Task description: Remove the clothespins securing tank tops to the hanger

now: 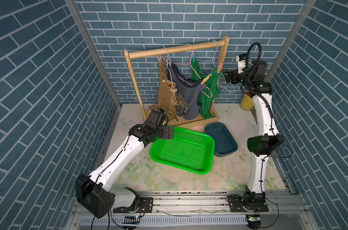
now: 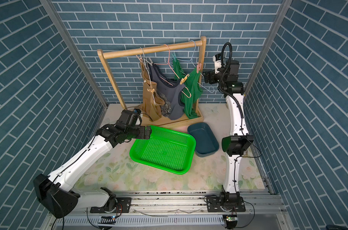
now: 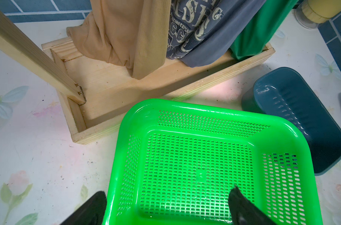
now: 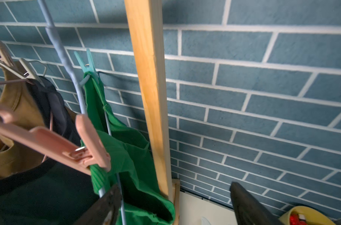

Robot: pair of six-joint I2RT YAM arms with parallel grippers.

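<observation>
A pink clothespin (image 4: 89,151) grips the strap of the green tank top (image 4: 131,153) on its light blue hanger (image 4: 59,43). A teal clothespin (image 4: 88,66) holds the other strap. Just right of the pink pin, my right gripper (image 1: 228,77) stands open and empty; its fingers are well apart in the right wrist view. On the dark grey top (image 1: 189,92) there is a yellow clothespin (image 1: 206,79). The brown top (image 1: 164,90) has a tan pin (image 1: 174,90) at its near strap. My left gripper is open above the green basket's left side.
A wooden rack post (image 4: 151,97) stands close behind the pink pin. Below are the green basket (image 1: 181,169) and a dark blue bin (image 1: 224,140). A yellow container (image 4: 305,213) sits at the back right. The table's left part is clear.
</observation>
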